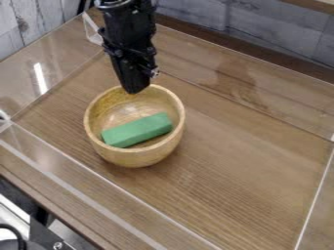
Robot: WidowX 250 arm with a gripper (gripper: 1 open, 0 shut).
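Note:
A round, light wooden bowl (174, 144) sits on the table left of centre, with a green block (137, 131) lying inside it. The black arm reaches down from the top, and its gripper (133, 86) is shut above the bowl's back rim, with nothing visible between its fingers. Whether it touches the rim I cannot tell.
The wooden table (241, 181) is clear to the right and front of the bowl. Its front and right sides have pale lines, and dark cables show at the bottom left corner.

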